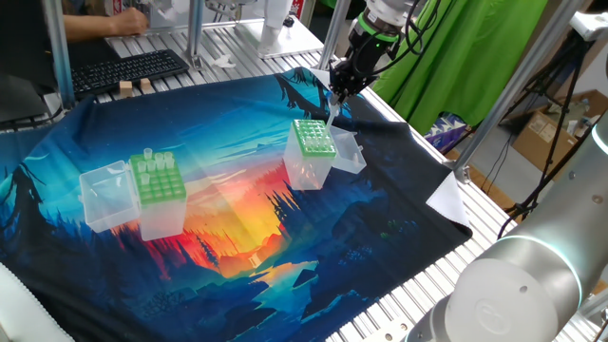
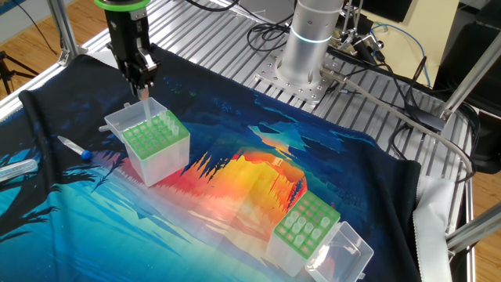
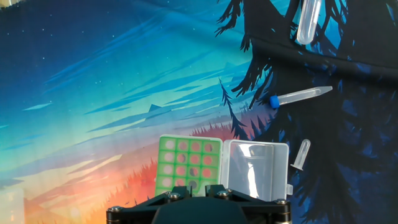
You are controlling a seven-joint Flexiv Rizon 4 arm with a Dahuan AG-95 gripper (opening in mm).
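Observation:
My gripper point(image 2: 143, 88) points down just above the near box and appears shut on a slim clear tube point(image 2: 147, 111), which hangs below its fingers. The tube's lower end overlaps the box's edge in that view, so whether it touches the rack cannot be told. The box point(image 1: 310, 167) is translucent with a green gridded top point(image 1: 313, 137); its clear lid point(image 1: 348, 150) hangs open. In exterior view 2 several clear tubes stand in that rack point(image 2: 156, 133). From the wrist view, the gripper is over the rack's edge, and the held tube is not distinguishable.
A second green-topped box point(image 1: 158, 182), holding several tubes, stands apart with its lid point(image 1: 108, 197) open. Loose on the cloth lie a blue-capped tube point(image 3: 303, 96), a larger clear tube point(image 3: 308, 22) and a small clear tube point(image 3: 301, 154). Cloth between the boxes is clear.

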